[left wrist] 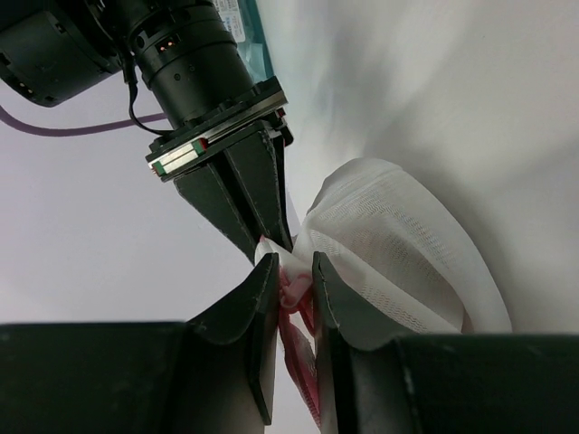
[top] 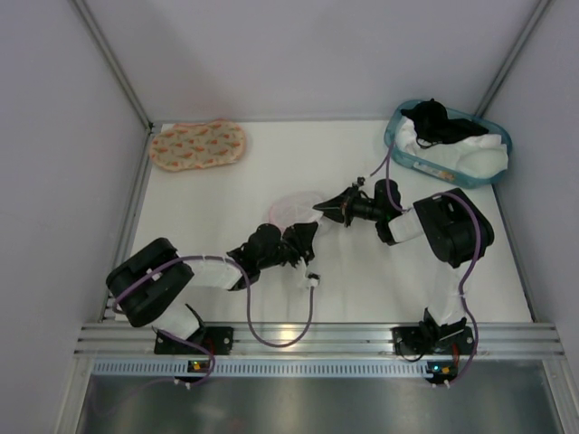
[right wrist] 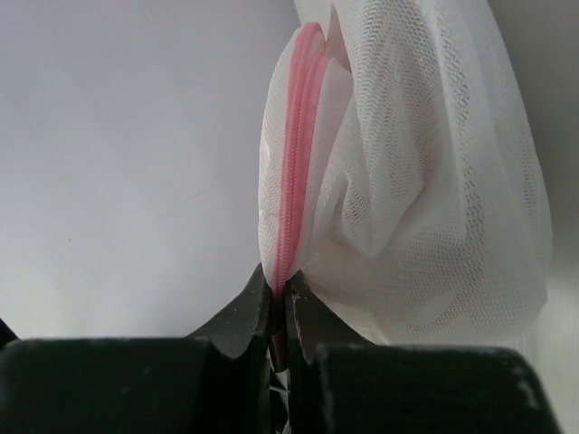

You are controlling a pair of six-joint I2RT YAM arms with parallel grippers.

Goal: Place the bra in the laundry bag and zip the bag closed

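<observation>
The white mesh laundry bag with pink zipper is held up at the table's middle by my right gripper. My right gripper is shut on the bag's zippered edge, the pink strip running up from its fingers. My left gripper has its fingers on either side of a pink-and-white fold of the bag, just beside the right gripper's tips; whether it grips the fold is unclear. The bra cannot be made out.
A teal bin with black and white garments stands at the back right. A patterned orange cloth pad lies at the back left. The table front and left are mostly clear.
</observation>
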